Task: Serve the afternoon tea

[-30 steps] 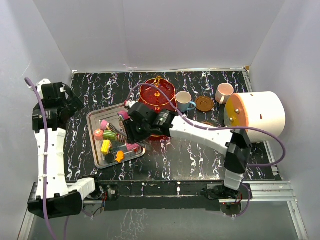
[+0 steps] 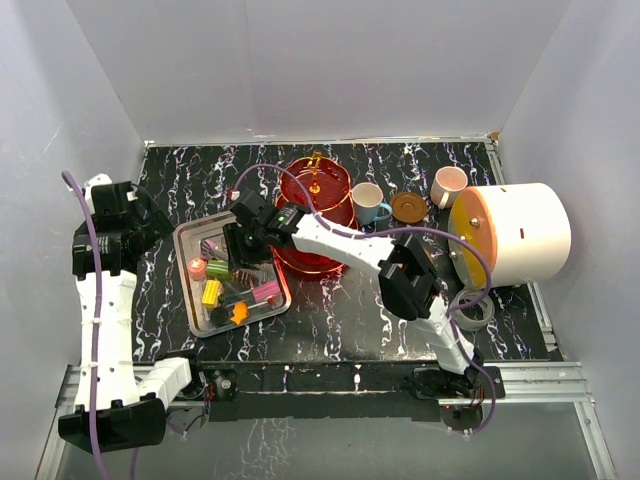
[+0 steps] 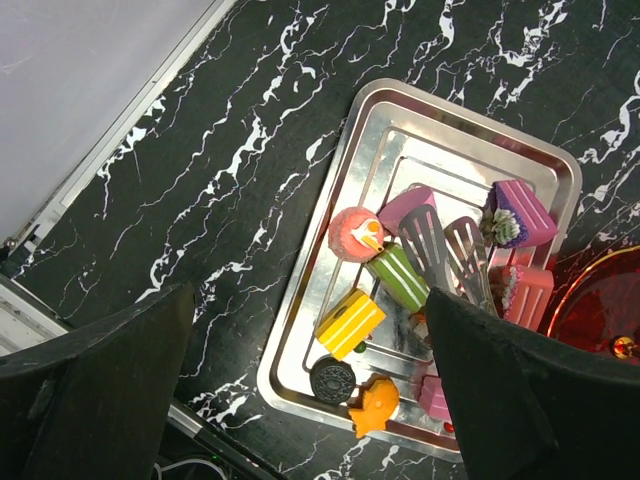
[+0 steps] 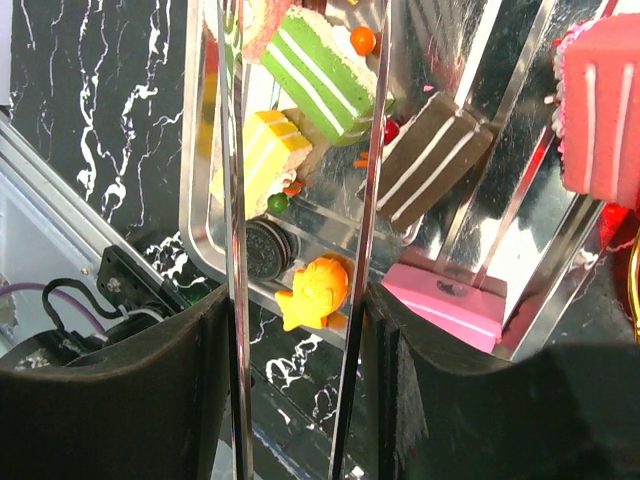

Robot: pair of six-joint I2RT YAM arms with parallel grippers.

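A metal tray (image 3: 290, 290) holds several toy sweets: a yellow slice (image 3: 350, 323), a green slice (image 4: 325, 85), a brown slice (image 4: 435, 160), a dark cookie (image 3: 332, 380), an orange figure (image 3: 376, 404) and pink pieces. My right gripper is over the tray, its two slotted metal blades parted. Seen from the right wrist, the green slice lies between the blades, with the left blade crossing over the yellow slice; contact cannot be judged. Off the tray's left side, my left gripper stands open and empty. A red tiered stand (image 2: 315, 185) rises right of the tray.
Behind and right of the stand are a blue-handled cup (image 2: 369, 203), a brown coaster (image 2: 409, 207) and a pink cup (image 2: 449, 187). A large cream cylinder (image 2: 525, 233) fills the right side. The counter's front middle is mostly clear.
My right gripper has moved left, away from the stand's front and over the tray's sweets. The left arm has shifted slightly downward in the top view. The sweets show no clear movement.
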